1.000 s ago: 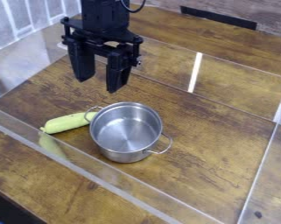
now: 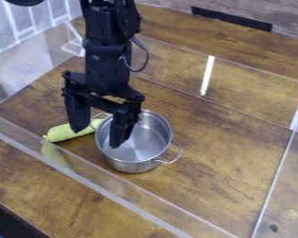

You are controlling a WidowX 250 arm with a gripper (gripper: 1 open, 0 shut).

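Note:
A steel pot point(image 2: 138, 149) with two wire handles sits on the wooden table. Left of it lies a pale green, elongated vegetable-like object point(image 2: 67, 132), partly hidden by my gripper. My black gripper point(image 2: 104, 118) hangs over the pot's left rim and the green object, its dark fingers pointing down; whether they are open or shut is unclear.
The wooden table point(image 2: 226, 167) is clear right of the pot and in front of it. Transparent panels or edges run along the left, the front and the right. A dark slot lies at the back right.
The arm has moved forward and down from behind the pot to over its left part and the green object. The pot and green object appear unmoved.

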